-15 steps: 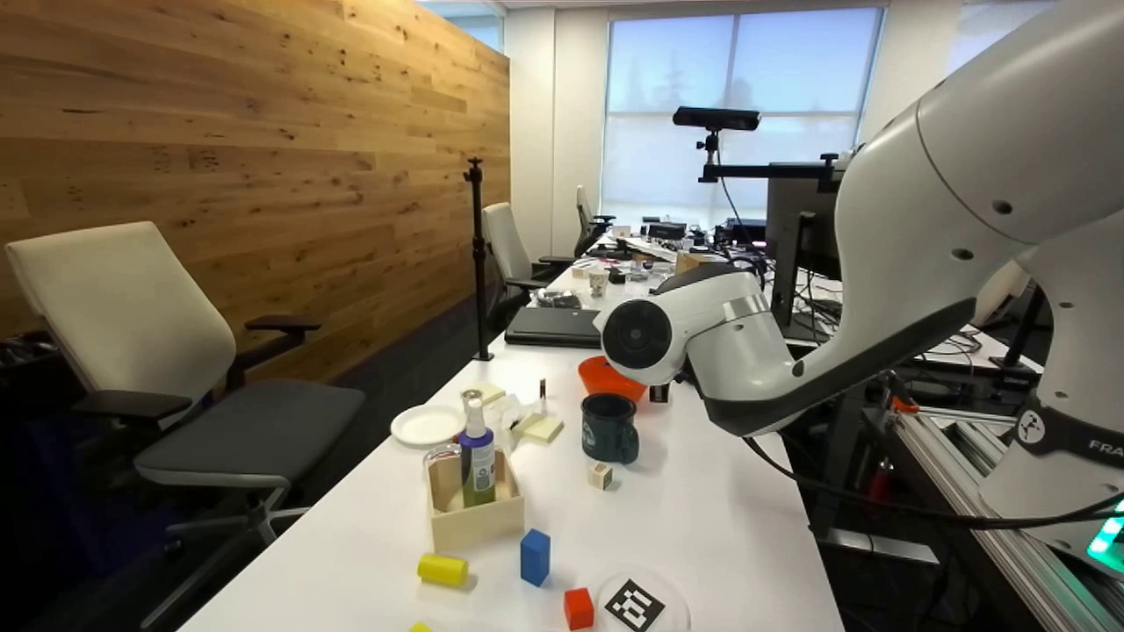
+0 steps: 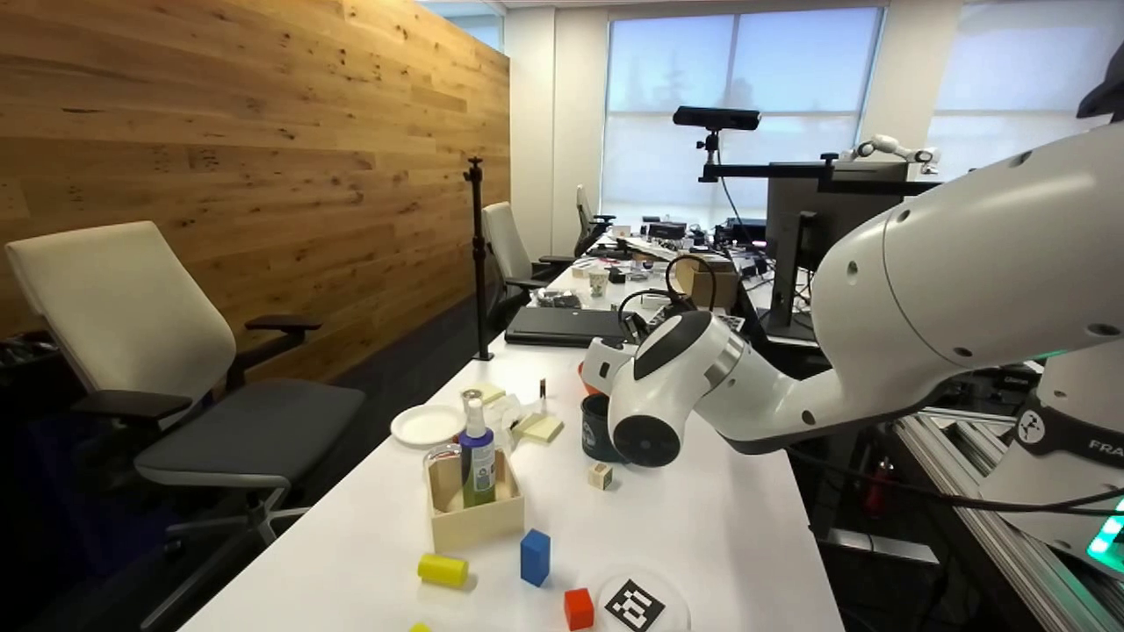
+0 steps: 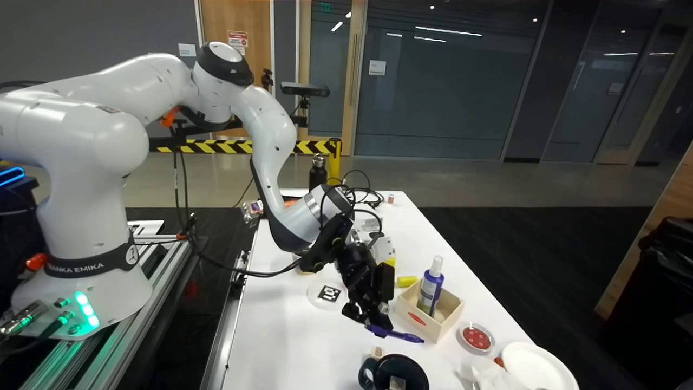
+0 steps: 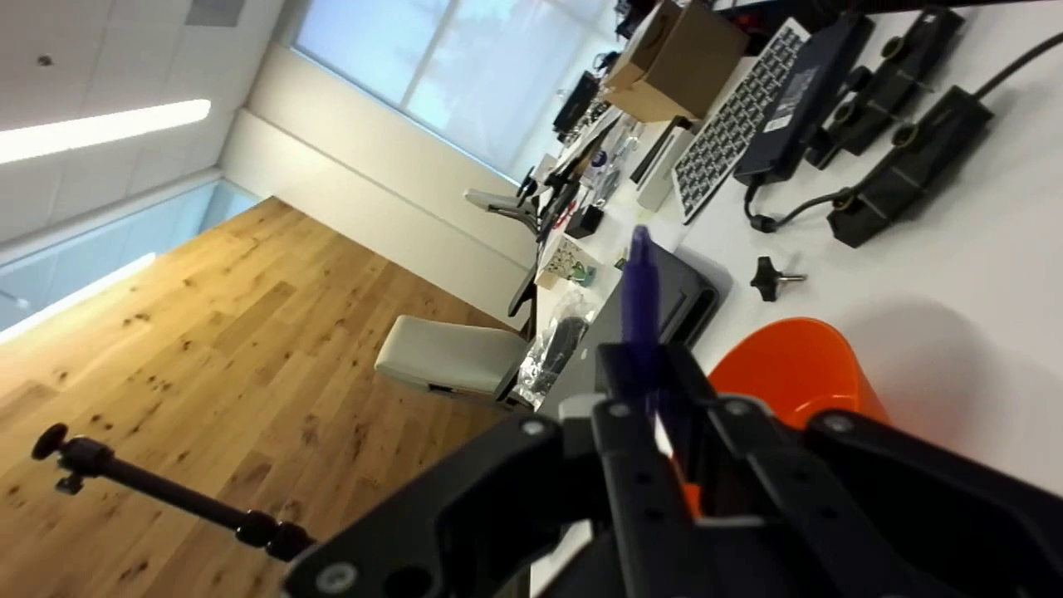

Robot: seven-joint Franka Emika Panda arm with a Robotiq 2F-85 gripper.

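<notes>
In the wrist view a slim purple pen (image 4: 640,294) stands out beyond the fingertips, and my gripper is shut on it. From the second exterior view, the gripper (image 3: 378,323) hangs low over the table with the purple pen (image 3: 401,335) pointing sideways toward the wooden box (image 3: 448,333). The dark mug (image 3: 365,375) is close by in that view; whether the pen overlaps it in height I cannot tell. The arm's wrist hides the gripper in the first exterior view and covers part of the mug (image 2: 596,430).
A purple spray bottle (image 2: 477,463) stands in the box. Past the fingers sits an orange bowl (image 4: 797,364). A small wooden cube (image 2: 601,476), blue block (image 2: 535,558), red cube (image 2: 579,609) and yellow cylinder (image 2: 443,570) lie around. The white plate (image 2: 427,425) rests near the table's edge.
The arm's wrist has come lower and nearer the first exterior camera and has tilted. It now covers part of the mug and most of the orange bowl, which showed more before.
</notes>
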